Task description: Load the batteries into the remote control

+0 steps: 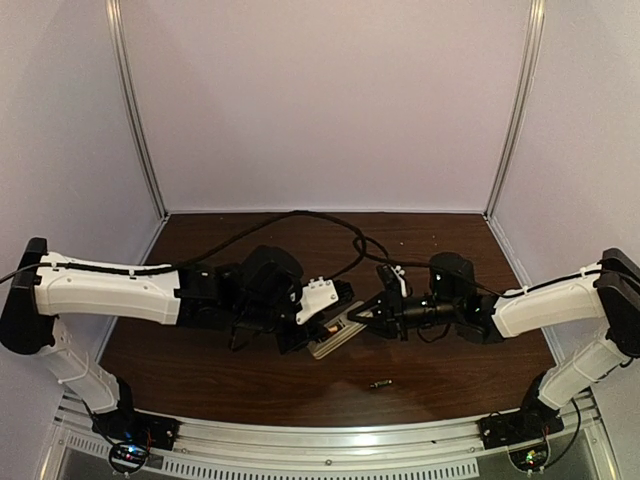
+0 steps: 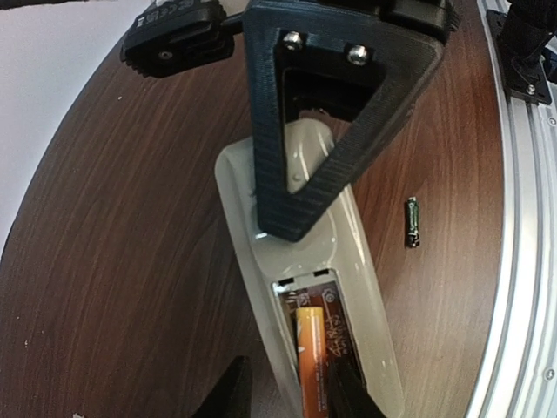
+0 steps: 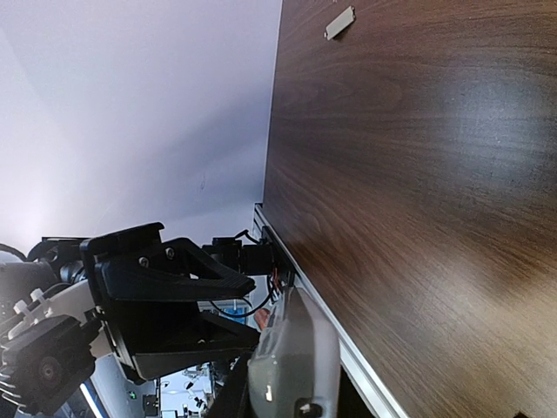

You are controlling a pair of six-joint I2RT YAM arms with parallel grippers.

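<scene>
The grey remote control [image 2: 370,296] is held at its top end by my right gripper [image 1: 360,314], shut on it, in the middle of the workspace. Its battery compartment is uncovered, and an orange battery [image 2: 311,348] lies in it along one side. My left gripper is over that compartment, its two fingertips at either side of the battery's lower part; whether they touch it I cannot tell. A second, dark battery [image 1: 381,383] lies on the table toward the front, beside the remote in the left wrist view.
The brown table [image 1: 200,380] is mostly clear around the arms. A small pale object [image 3: 339,23] lies on it in the right wrist view. Cables loop above the middle, and a metal rail [image 1: 330,425] runs along the front edge.
</scene>
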